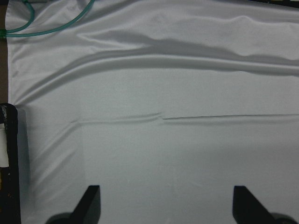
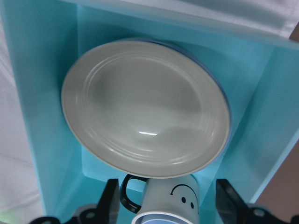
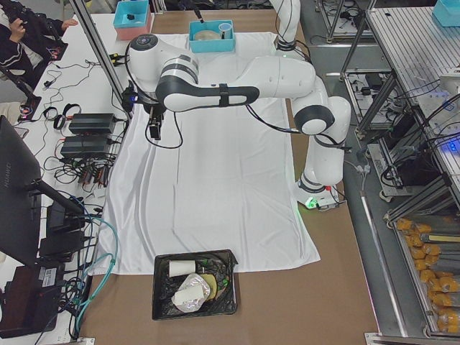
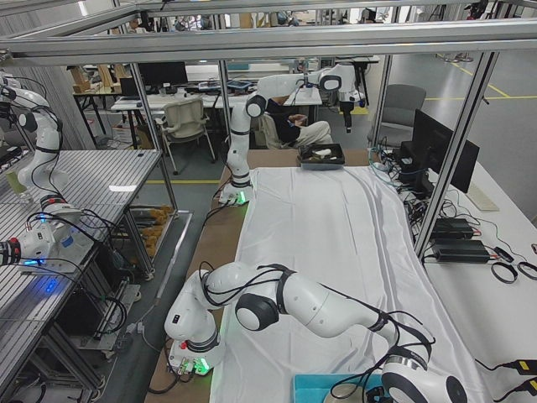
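Note:
A light-blue bin (image 3: 212,45) stands at the far end of the white cloth. Inside it, in the right wrist view, a cream oval plate (image 2: 145,107) lies with a blue rim beneath it, above a white mug (image 2: 170,198) with a smiling face. My right gripper is open over the mug end of the bin, its fingers either side of the mug in that view. My left gripper stands open above bare cloth, nothing between its fingers.
A black lined tray (image 3: 194,309) with white items and a crumpled bag sits at the near end. Monitor, cables and teal hoses (image 1: 51,30) run along one side. Most of the cloth (image 3: 223,187) is clear.

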